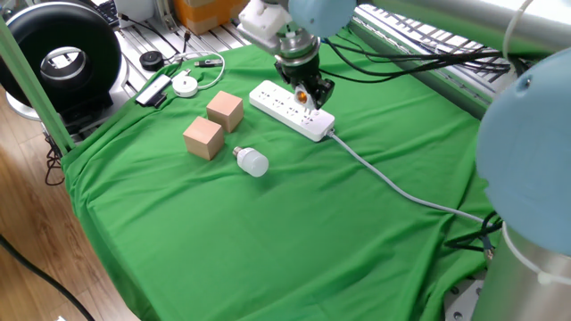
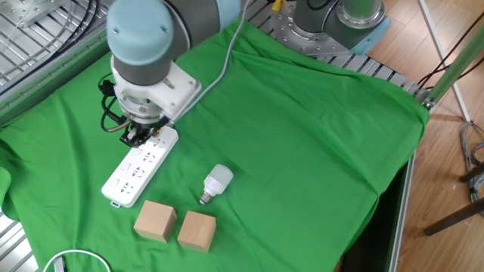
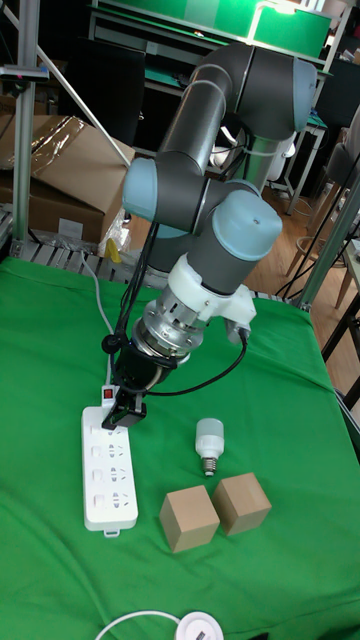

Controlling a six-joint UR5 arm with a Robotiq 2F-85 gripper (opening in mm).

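A white power strip (image 1: 292, 111) lies on the green cloth, its grey cable running off one end. Just above that cable end is my gripper (image 1: 306, 92), tilted, its black fingers close around a small white plug-like piece (image 1: 310, 102) with an orange spot and thin pins pointing down toward the sockets. From the opposite side, my gripper (image 3: 126, 407) hides most of this piece and part of the strip (image 3: 110, 485). Whether the pins touch the strip cannot be made out. In exterior view 2 the gripper (image 2: 136, 140) overlaps the strip's end (image 2: 140, 168).
Two wooden blocks (image 1: 204, 138) and a white bulb (image 1: 252, 161) lie beside the strip. A round white charger (image 1: 185, 85) with its cord sits at the cloth's far edge. Open green cloth (image 1: 268, 241) fills the near side. Black cables hang around the wrist.
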